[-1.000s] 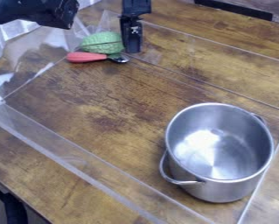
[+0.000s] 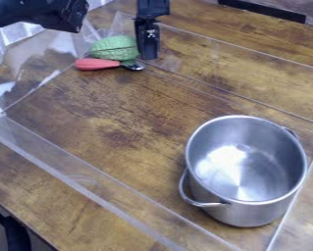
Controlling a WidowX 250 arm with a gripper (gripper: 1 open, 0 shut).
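Note:
The black gripper (image 2: 148, 39) hangs low at the top centre of the camera view, just right of a green, melon-like object (image 2: 114, 48). Whether its fingers are open or shut is hard to tell. A utensil with a red handle (image 2: 96, 64) and a dark end lies just in front of the green object. A steel pot (image 2: 244, 201) with side handles stands empty at the lower right.
The wooden table (image 2: 120, 118) has a clear middle between the pot and the items at the back. Clear plastic sheeting or low walls run along the left and round the work area. A dark arm part fills the top left.

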